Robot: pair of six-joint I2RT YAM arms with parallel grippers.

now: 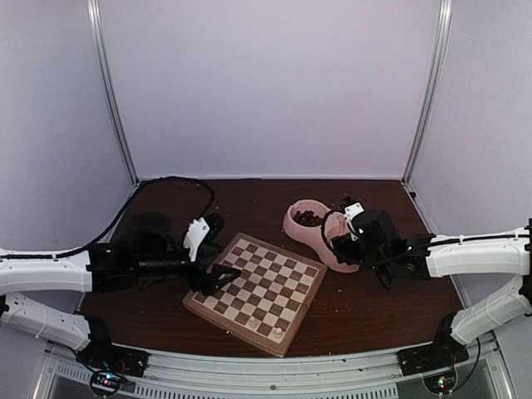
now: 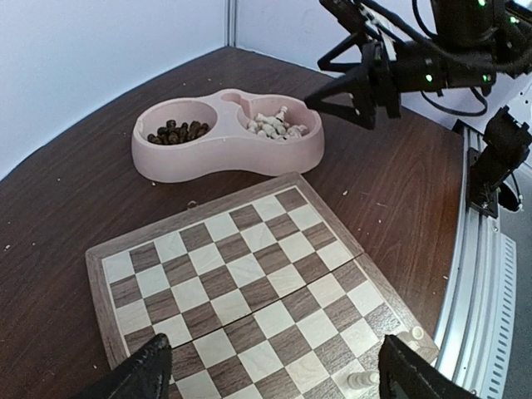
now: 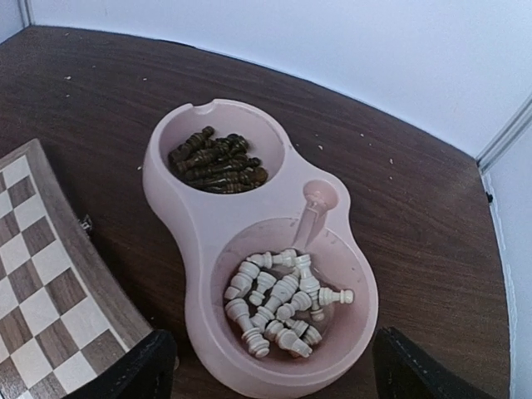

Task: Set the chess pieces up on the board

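Note:
The chessboard (image 1: 259,287) lies at an angle on the table. One white piece (image 1: 253,321) and another white piece (image 1: 278,332) stand near its front corner; the left wrist view shows both, one white piece (image 2: 363,380) close by the left fingers. Over the board's left side hovers my left gripper (image 1: 223,278), open and empty. My right gripper is open above the near end of the pink bowl (image 3: 199,241), nothing between its fingers. White pieces (image 3: 278,303) lie heaped in the bowl's near compartment, dark pieces (image 3: 218,162) in the far one.
A white wall (image 2: 83,58) rises behind the table. A small metal latch (image 3: 86,223) sticks out of the board's edge beside the bowl. Bare table (image 1: 233,199) stretches behind the board.

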